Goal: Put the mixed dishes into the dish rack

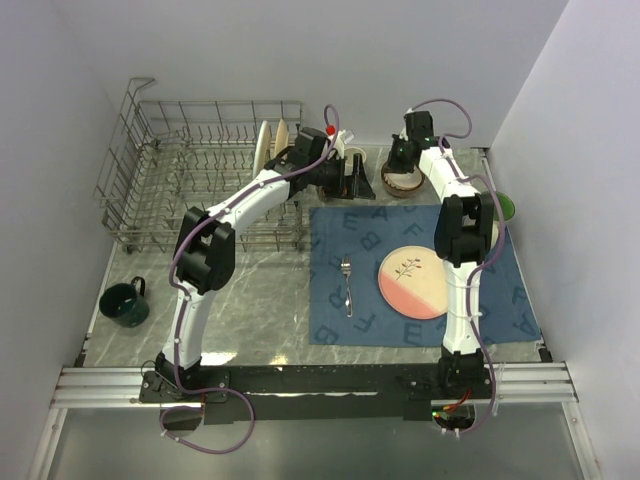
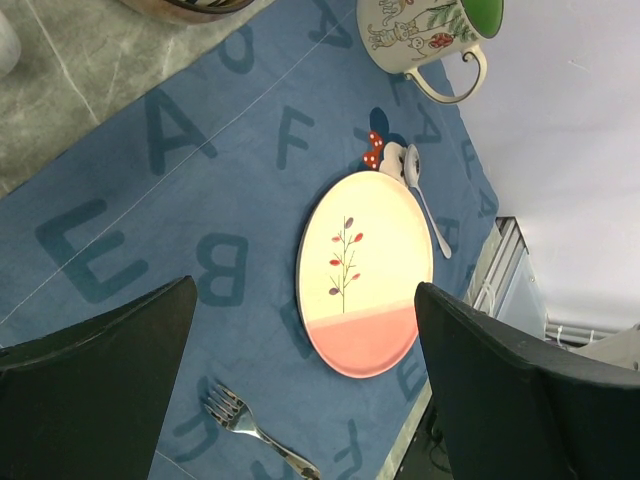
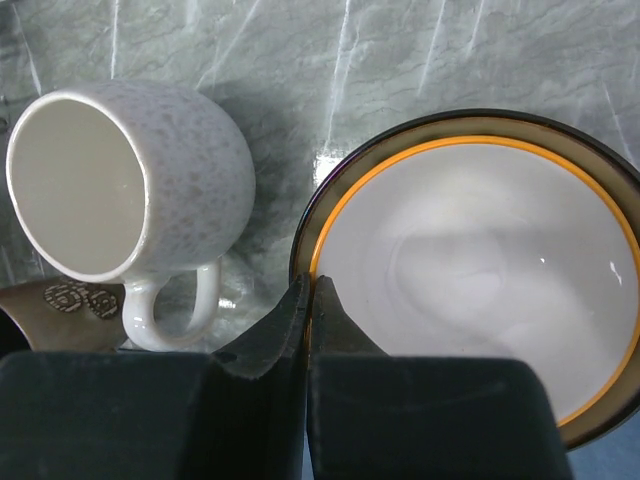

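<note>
A white-bottomed bowl (image 3: pixel 470 255) with an orange line and a broad brown, dark-edged rim is near the back wall. At its left side my right gripper is shut, fingertips together on the rim; whether this is one bowl or two nested cannot be told. My left gripper (image 1: pixel 348 182) is open beside the rack (image 1: pixel 185 165), its fingers (image 2: pixel 100 380) wide apart and empty. Beyond it in the left wrist view lie a cream and pink plate (image 2: pixel 362 270), a fork (image 2: pixel 240 420), a spoon (image 2: pixel 427 207) and a decorated mug (image 2: pixel 410 35). Two plates (image 1: pixel 263 148) stand upright in the rack.
Left of the bowl are a speckled white mug (image 3: pixel 205 170) and a brown mug (image 3: pixel 95 318) standing upright. A dark green mug (image 1: pixel 122 303) stands at the far left. The counter below the rack (image 1: pixel 240 310) is bare except for the dark green mug.
</note>
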